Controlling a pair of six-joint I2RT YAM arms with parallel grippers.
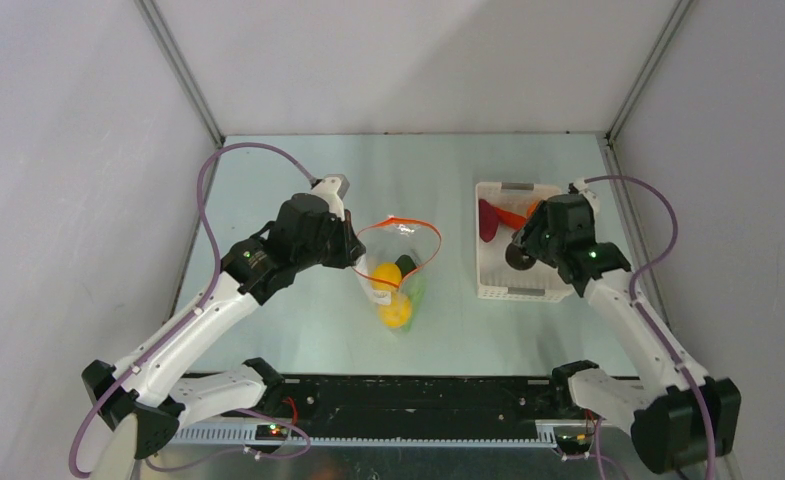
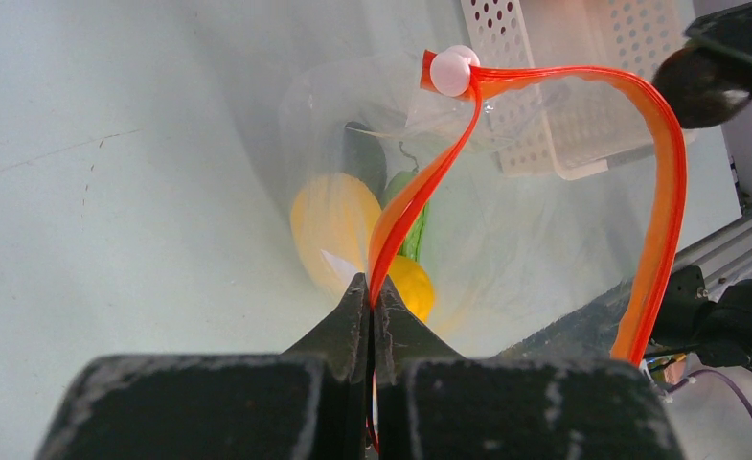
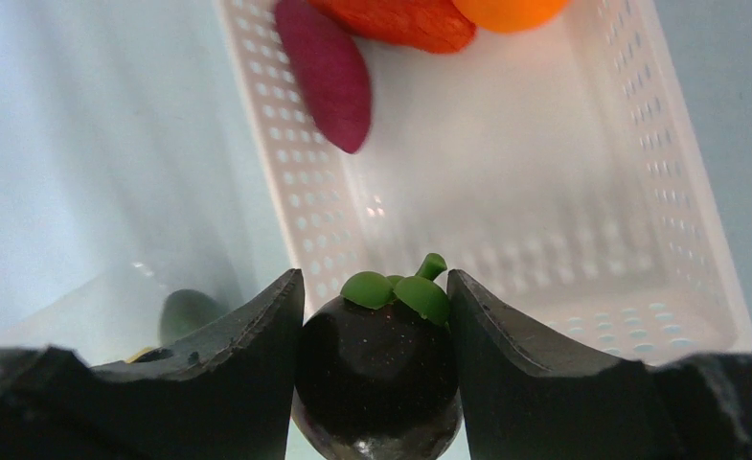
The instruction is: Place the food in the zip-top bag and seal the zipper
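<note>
The clear zip top bag with orange zipper (image 1: 408, 221) stands mid-table, holding yellow and green foods (image 2: 333, 220). My left gripper is shut on the bag's zipper edge, and the rim beyond it loops open. My right gripper grips a dark mangosteen with a green top (image 3: 376, 374), raised over the near part of the white basket (image 1: 493, 292). In the basket lie a dark red sweet potato (image 3: 324, 77), a red-orange item (image 3: 396, 19) and an orange round item (image 3: 511, 10).
The basket stands to the right of the bag with a strip of bare table (image 1: 453, 330) between them. The left and back of the table are clear. Walls surround the table at the back and sides.
</note>
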